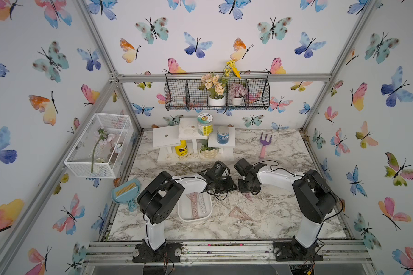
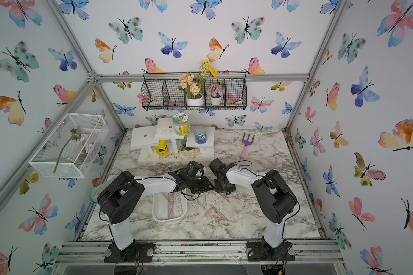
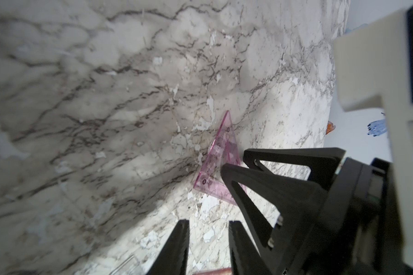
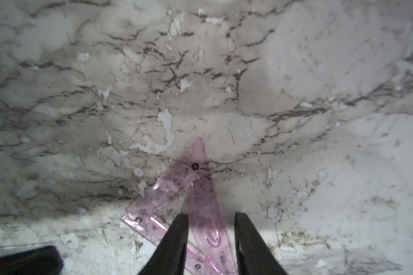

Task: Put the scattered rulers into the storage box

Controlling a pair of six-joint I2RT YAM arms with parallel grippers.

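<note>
A white storage box (image 1: 210, 211) holds pink rulers (image 1: 195, 204). On the marble table, a pink triangle ruler (image 4: 201, 201) lies flat under my right gripper, which is open; one of its sides shows between the fingers, not gripped. The left wrist view also has this triangle (image 3: 214, 160), with the right arm's dark fingers (image 3: 280, 176) over it. My left gripper stands open beside it, fingers apart and empty. Another pink triangle (image 1: 236, 214) rests nearer the front. Low in the left wrist view, a clear ruler's edge (image 3: 127, 265) is partly cut off.
The two arms' grippers are very close together above mid-table. A white shelf (image 1: 166, 136) with cans stands at the back, a purple fork (image 1: 263, 144) to its right. A blue dustpan (image 1: 125, 192) is at the left edge. The table's right part is largely clear.
</note>
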